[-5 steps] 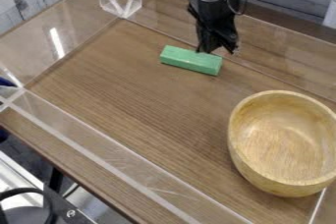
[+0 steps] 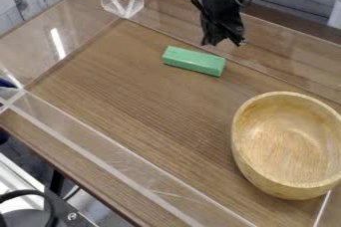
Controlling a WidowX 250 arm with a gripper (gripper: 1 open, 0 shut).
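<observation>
A black gripper [image 2: 221, 34] hangs at the top middle of the table, behind a green block [image 2: 193, 60] and apart from it. Its fingers point down; whether they are open or shut is hard to make out, and nothing clearly shows between them. The green block lies flat, slightly angled, on the brown wooden table [image 2: 120, 102].
A large tan round bowl [image 2: 288, 146] sits at the right front. A clear plastic piece [image 2: 120, 2] stands at the back left. Black cables show at the lower left corner. The middle and left of the table are otherwise clear.
The gripper has moved slightly away from the green block. The block lies where it was.
</observation>
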